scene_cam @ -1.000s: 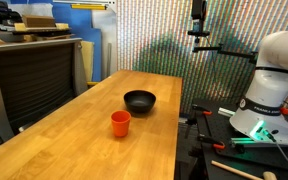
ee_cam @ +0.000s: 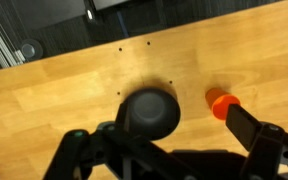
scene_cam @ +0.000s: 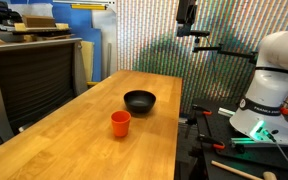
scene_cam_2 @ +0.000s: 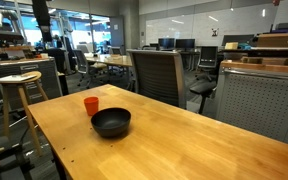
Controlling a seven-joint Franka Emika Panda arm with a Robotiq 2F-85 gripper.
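Note:
A black round bowl (scene_cam: 139, 101) rests on the wooden table, with an orange-red cup (scene_cam: 120, 123) standing upright a short way from it. Both also show in the second exterior view, the bowl (scene_cam_2: 111, 122) nearer that camera than the cup (scene_cam_2: 91, 105). From above, the wrist view has the bowl (ee_cam: 151, 113) near the centre, side to side, and the cup (ee_cam: 222, 103) to its right. My gripper is high over the table, its dark fingers (ee_cam: 248, 128) spread wide and open. Neither object is touched, and nothing shows between the fingers.
Bare table (scene_cam_2: 199, 145) stretches away from the bowl on one side. A dark chair (scene_cam_2: 158, 78) stands behind the table. A tool with a wooden handle lies by the white arm base (scene_cam: 261, 122), off the tabletop.
In the first exterior view, the end of my arm at the top has shifted slightly left. The bowl and the cup have stayed where they were.

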